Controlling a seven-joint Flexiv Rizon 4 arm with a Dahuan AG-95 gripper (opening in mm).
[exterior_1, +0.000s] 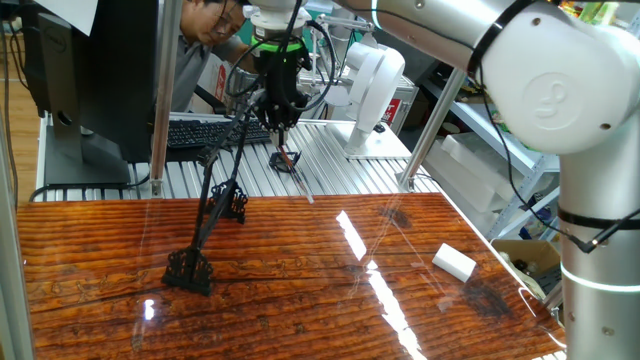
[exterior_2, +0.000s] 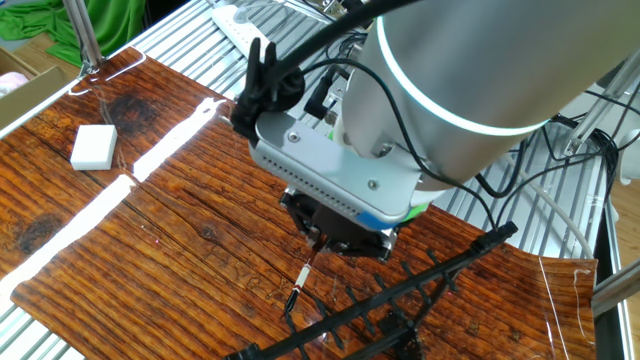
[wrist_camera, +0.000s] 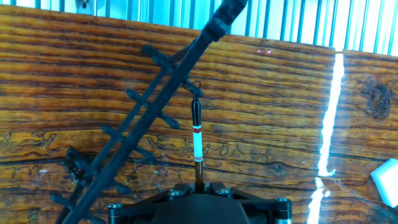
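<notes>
A slender brush-like stick (wrist_camera: 198, 143) points away from my gripper, which is shut on its brown part. White and red bands lead to its black end, where a thin dark loop seems to stick out. In exterior view 2 the stick (exterior_2: 303, 276) slants down from the gripper (exterior_2: 322, 243). A black rack (wrist_camera: 134, 134) with short pegs along its bar crosses the wrist view, left of the stick. The loop appears close to one peg; whether they touch, I cannot tell. The rack's feet (exterior_1: 188, 271) stand on the glossy wooden table (exterior_1: 270, 310).
A white block (exterior_1: 454, 262) lies on the table's right side, well away from the rack. Behind the table are a ribbed metal surface, a keyboard (exterior_1: 215, 134) and a white fan-like device (exterior_1: 375, 85). A person (exterior_1: 208, 45) sits at the back. The middle of the table is bare.
</notes>
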